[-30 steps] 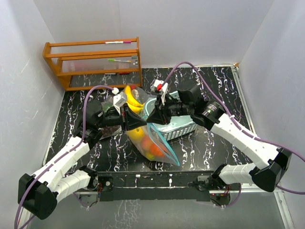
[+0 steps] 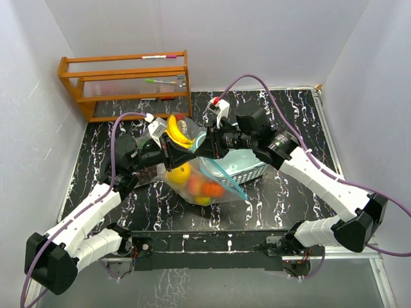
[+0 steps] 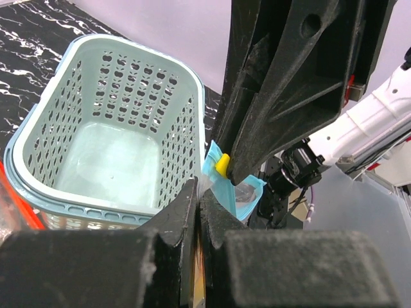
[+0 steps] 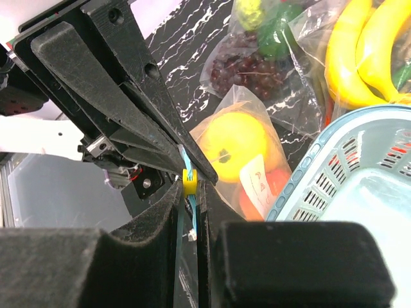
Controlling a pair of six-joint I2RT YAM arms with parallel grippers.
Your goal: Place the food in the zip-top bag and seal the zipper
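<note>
A clear zip bag with blue seal strip holds yellow and red-orange fruit, hanging under both grippers over the table's front middle. My right gripper is shut on the bag's zipper, whose yellow slider sits at its fingertips; the slider also shows in the left wrist view. My left gripper is shut beside it, tips at the bag's top edge; whether film is between them is hard to tell.
A pale perforated basket stands behind the bag. Bagged bananas and grapes lie at the left back. A wooden rack stands behind them.
Both grippers have shifted up slightly in the top view, the right also a little left. The bag's lower part and blue strip have moved up and right.
</note>
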